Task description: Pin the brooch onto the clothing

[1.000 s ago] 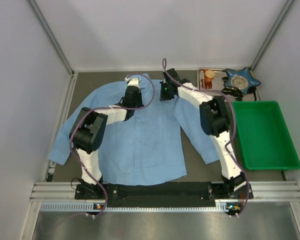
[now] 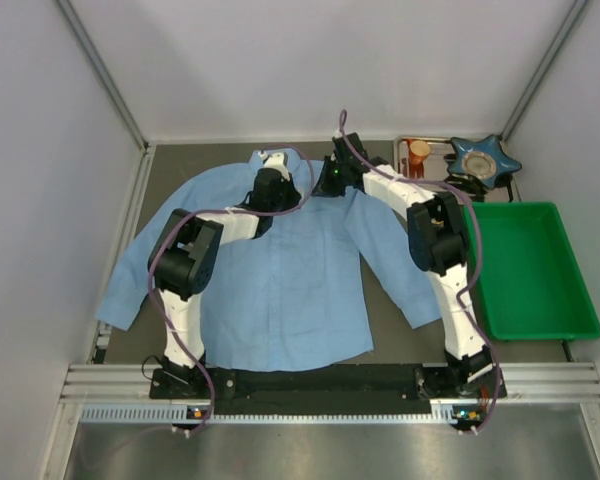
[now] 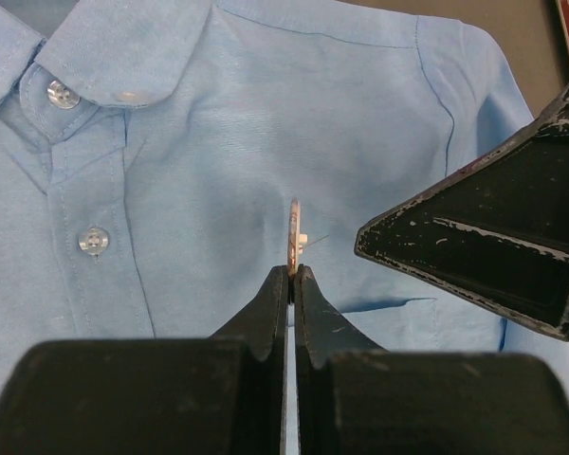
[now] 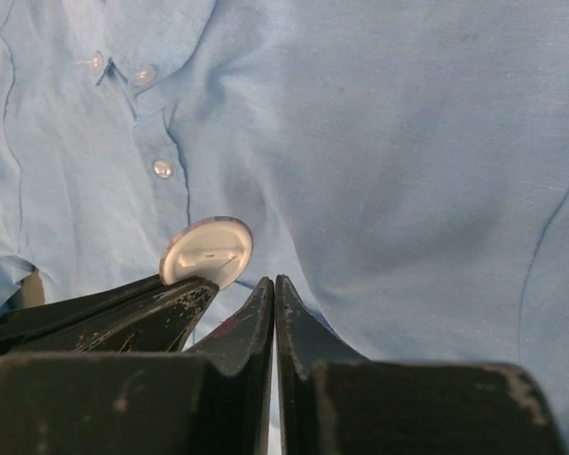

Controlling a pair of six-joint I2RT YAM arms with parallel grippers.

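The blue shirt point(image 2: 275, 310) lies spread out, its collar and buttons point(image 3: 93, 241) showing in the left wrist view. My left gripper is shut on the brooch point(image 4: 207, 252), a small disc held edge-on upright at its fingertips over the shirt front, with a thin pin sticking out. The right wrist view shows the disc's back with a pin bar. My right gripper is shut with nothing between its fingertips, just right of the brooch above the shirt; its dark body fills the right of the left wrist view.
A green tray point(image 2: 535, 270) stands at the right. Behind it are a metal tray point(image 2: 435, 145) with an orange cup point(image 2: 418, 152) and a blue star-shaped dish point(image 2: 495, 145). Bare dark table shows around the shirt's edges.
Over the last second both arms have shifted slightly, the right gripper a little to the right.
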